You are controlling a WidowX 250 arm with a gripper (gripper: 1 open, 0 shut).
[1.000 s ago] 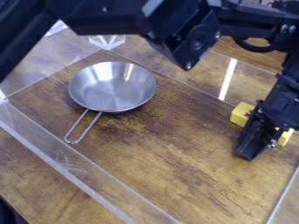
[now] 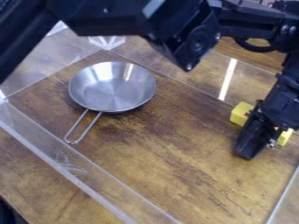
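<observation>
My black gripper [image 2: 250, 142] is down at the right of the wooden table, low against a yellow block [image 2: 240, 112] that it partly hides. The block shows on both sides of the gripper body. The gripper looks shut; whether anything is between its fingertips is hard to see.
A steel pan [image 2: 112, 86] with a wire handle rests at the left. Clear plastic edging [image 2: 82, 175] runs along the left side and the back. The middle and front of the wooden surface [image 2: 152, 175] are bare. The arm spans the top of the view.
</observation>
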